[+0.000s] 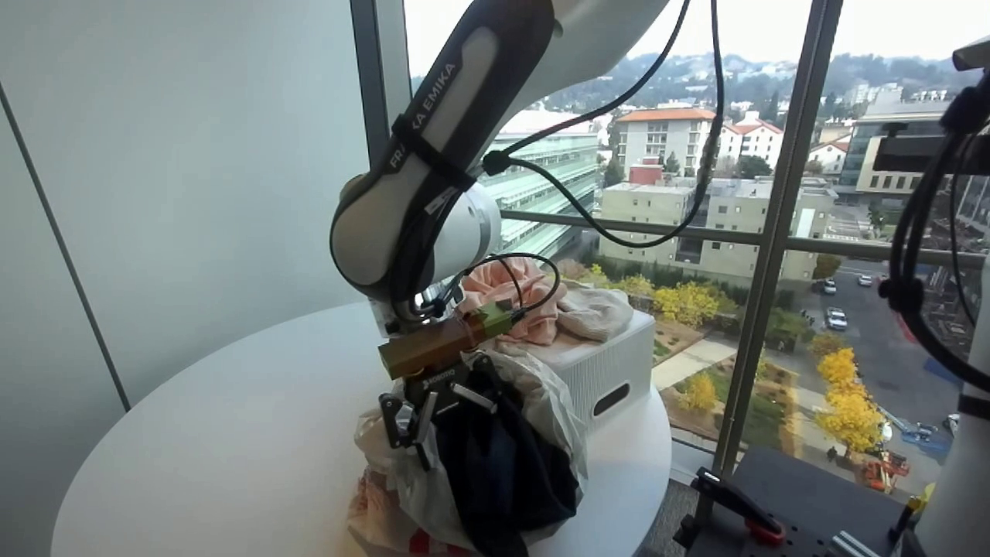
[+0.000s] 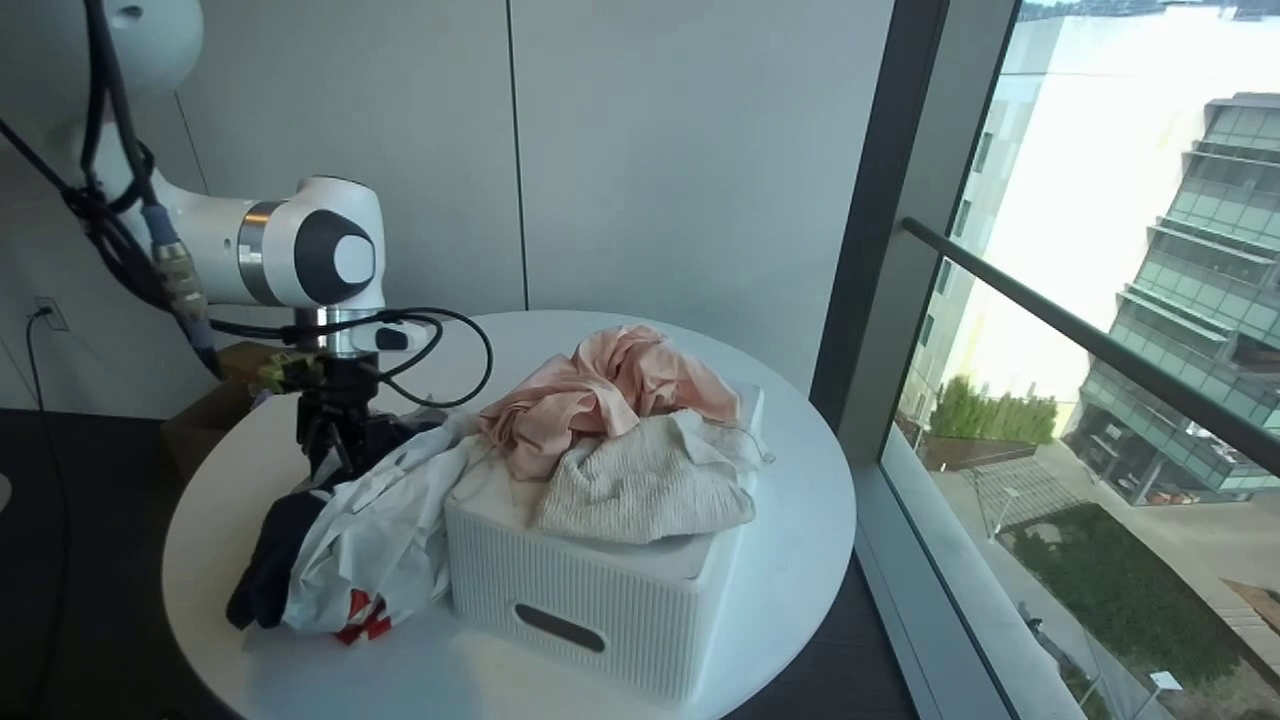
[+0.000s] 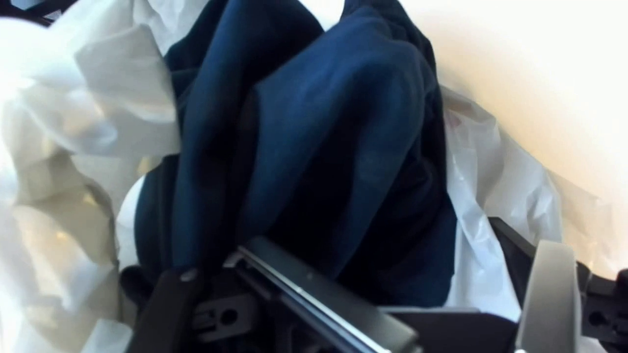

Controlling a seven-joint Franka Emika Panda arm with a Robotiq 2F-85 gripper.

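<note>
A dark navy cloth (image 3: 329, 135) lies bunched in and over a crumpled whitish plastic bag (image 3: 117, 94). In exterior view 1 the same cloth spills down the bag's front, and in exterior view 2 part of it hangs on the near left side. My gripper (image 1: 443, 418) is right at the cloth, pointing down, its fingers spread apart. From the wrist, the open fingers (image 3: 550, 288) stand at the lower edge of the cloth, and nothing appears gripped. The cloth's lower folds are hidden behind the fingers.
A white ribbed box (image 2: 576, 600) stands beside the bag. Pink cloth (image 2: 600, 396) and cream knit cloth (image 2: 654, 480) lie on top of it. The round white table (image 1: 232, 418) is clear on the left in exterior view 1. A window borders the right side.
</note>
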